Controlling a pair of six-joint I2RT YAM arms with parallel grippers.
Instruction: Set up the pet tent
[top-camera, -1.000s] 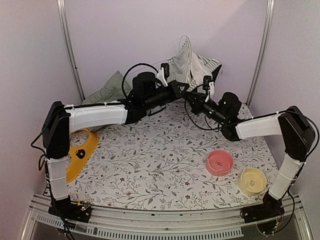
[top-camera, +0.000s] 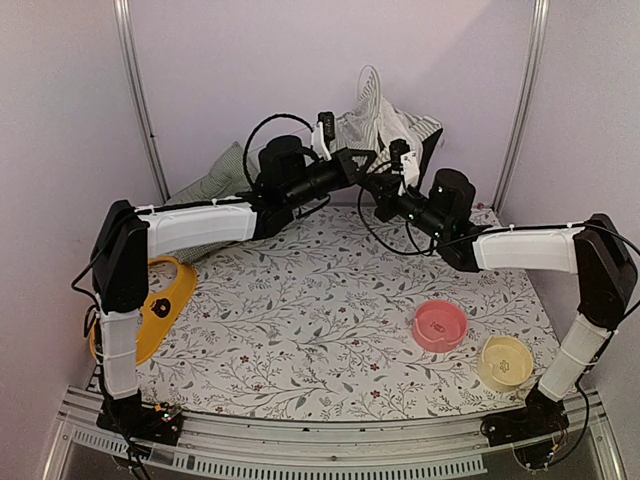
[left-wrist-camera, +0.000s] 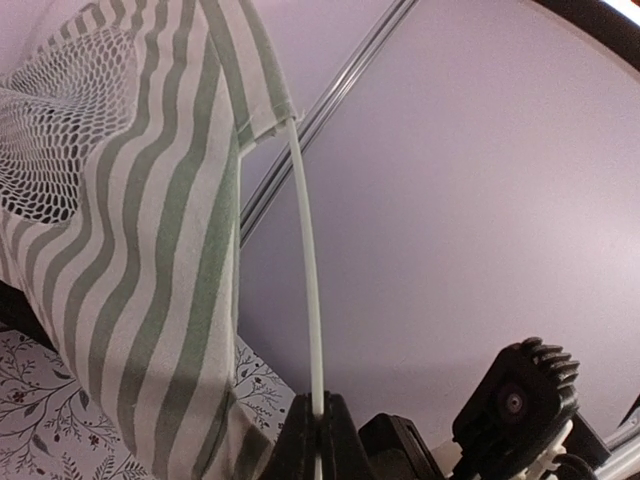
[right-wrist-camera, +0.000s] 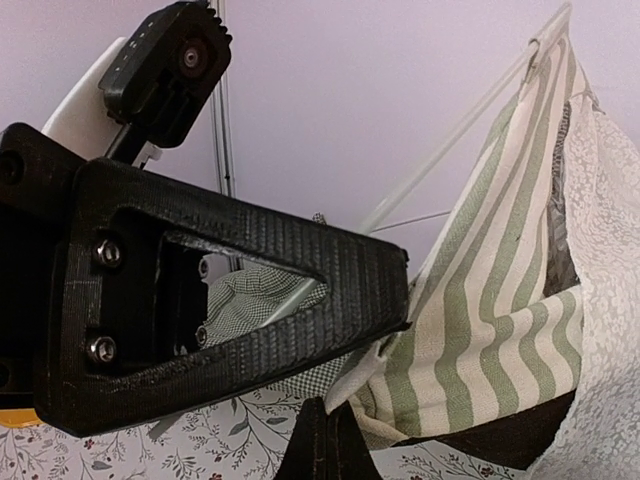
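Observation:
At the back of the table stands the green-and-white striped tent (top-camera: 362, 128), with mesh and white lace parts. In the left wrist view a thin white pole (left-wrist-camera: 308, 260) comes out of the tent's striped sleeve (left-wrist-camera: 265, 95) and runs down to my left gripper, which is shut on it. Low in the right wrist view, my right gripper is shut on a corner of the tent fabric (right-wrist-camera: 350, 385). The left gripper's fingers (right-wrist-camera: 365, 285) are just above that corner and partly hide the pole. From the top, both grippers nearly touch.
Grey checked fabric (top-camera: 215, 188) lies at the back left, behind the left arm. A yellow piece (top-camera: 172, 305) is at the left edge. Pink (top-camera: 440, 326) and cream (top-camera: 505, 363) bowls stand at the front right. The table's middle is clear.
The right gripper has moved up and slightly left in the top view, closer to the left one. The left arm has shifted slightly. The tent has moved little.

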